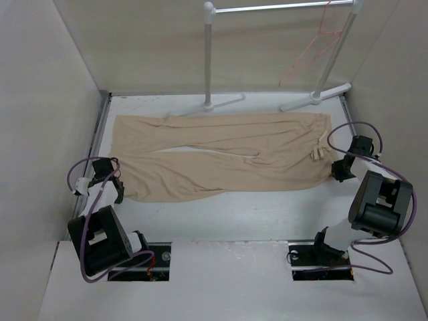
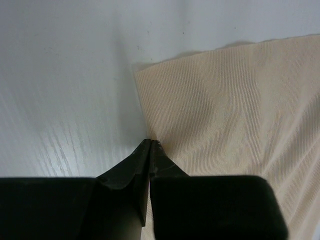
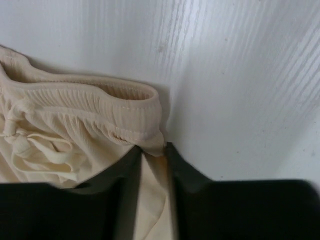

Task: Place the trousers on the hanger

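Beige trousers (image 1: 194,170) lie flat across the white table, legs to the left and waistband with drawstring to the right. In the left wrist view, my left gripper is shut at the edge of a leg end (image 2: 210,100); whether cloth is pinched in its tips cannot be made out. At the waistband's (image 3: 127,112) near corner, my right gripper stands part open, a fold of cloth between its fingers. The knotted drawstring (image 3: 45,152) lies left of it. A pink hanger shows on the rack (image 1: 287,8).
White rack posts (image 1: 208,67) rise behind the trousers, their feet on the table's far edge. A pink hanger (image 1: 314,43) hangs from the rack's bar. Bare table (image 1: 221,217) lies in front of the trousers. Side walls stand close to both arms.
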